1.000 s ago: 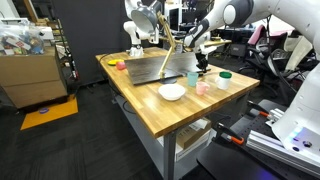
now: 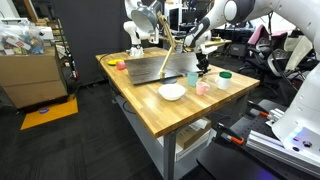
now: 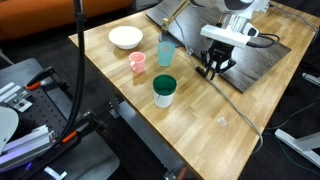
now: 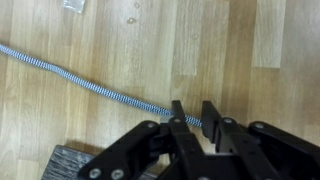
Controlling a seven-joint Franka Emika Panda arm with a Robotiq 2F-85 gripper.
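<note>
My gripper point(image 3: 207, 72) points down close to the wooden table, just to the right of the teal cup point(image 3: 165, 53). In the wrist view the fingertips point(image 4: 177, 108) stand apart, so the gripper is open. A thin grey ribbed cord point(image 4: 100, 88) slants from the left edge to the gap between the fingers, where the gripper hides its end. Whether the cord touches a finger cannot be seen. Nearer the table's front edge are a dark green cup point(image 3: 164, 92) and a pink cup point(image 3: 137, 62); a white bowl point(image 3: 126, 38) sits farther left.
A dark grey board point(image 3: 258, 62) lies behind the gripper, its corner also showing low in the wrist view. A clear object point(image 4: 75, 5) is cut off at that view's top edge. Bare wood point(image 3: 215, 130) spreads out to the right of the green cup.
</note>
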